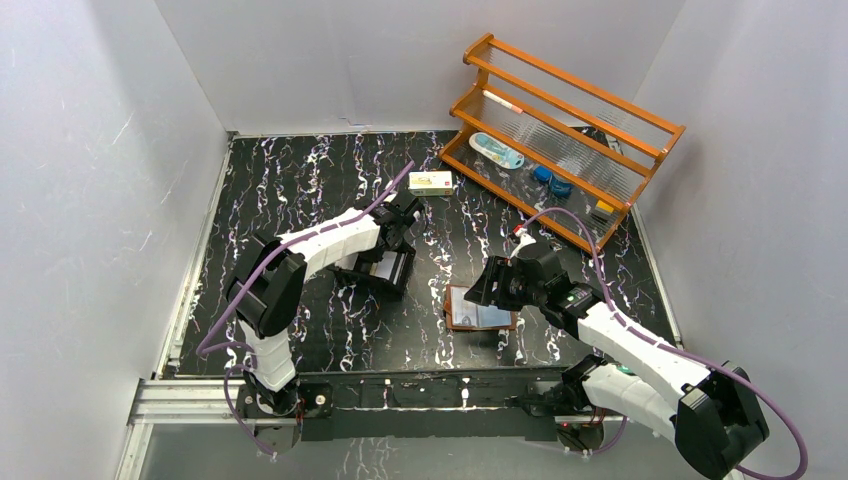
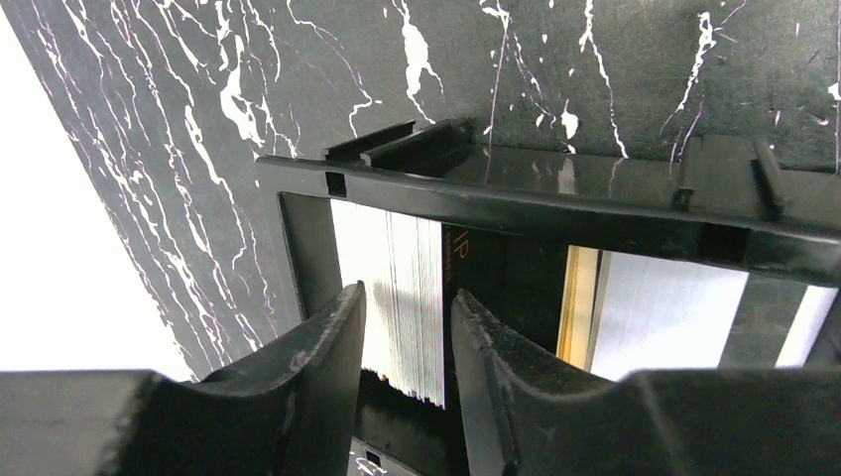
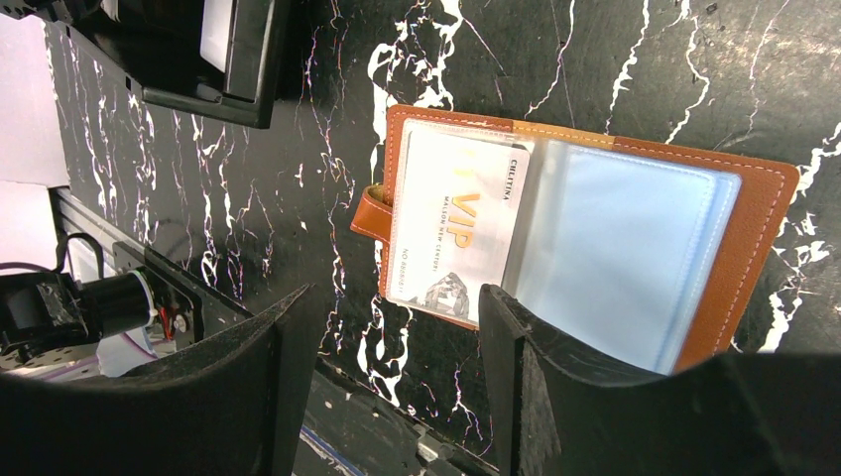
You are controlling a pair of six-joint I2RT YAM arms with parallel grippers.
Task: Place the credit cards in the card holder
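In the left wrist view, a stack of white cards [image 2: 392,297] stands in a black organiser [image 2: 595,198], beside a dark card and more white and gold cards [image 2: 669,307]. My left gripper is part open over the stack, one finger in front of it, the other by the dark card. The brown card holder [image 3: 744,258] lies open in the right wrist view, a white VIP card [image 3: 451,223] in its left sleeve and the right sleeve pale blue. My right gripper hangs open above the holder's near edge, nothing between its fingers.
An orange wooden rack [image 1: 560,83] with several items stands at the back right, and a small cream box [image 1: 430,183] lies behind the organiser. The tabletop left of the organiser and around the holder is mostly clear.
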